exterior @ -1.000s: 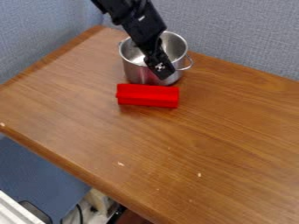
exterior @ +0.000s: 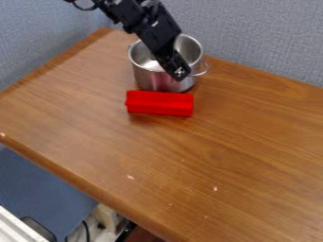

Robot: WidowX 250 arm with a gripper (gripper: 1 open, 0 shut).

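A steel pot [exterior: 147, 77] with loop handles stands on the wooden table near its back edge. My black gripper [exterior: 177, 68] reaches from the top left down over the pot's right part, its tip at or inside the rim; whether it is open or shut is hard to make out. A red block-shaped object [exterior: 159, 103] lies on the table just in front of the pot.
The wooden table [exterior: 228, 170] is clear to the right and at the front left. A grey padded wall [exterior: 265, 33] runs behind it. Beyond the table's left edge at the bottom lie cables and a white object.
The arm has shifted slightly up and back over the last second, its tip rising a little in the pot. The pot and red object look unmoved.
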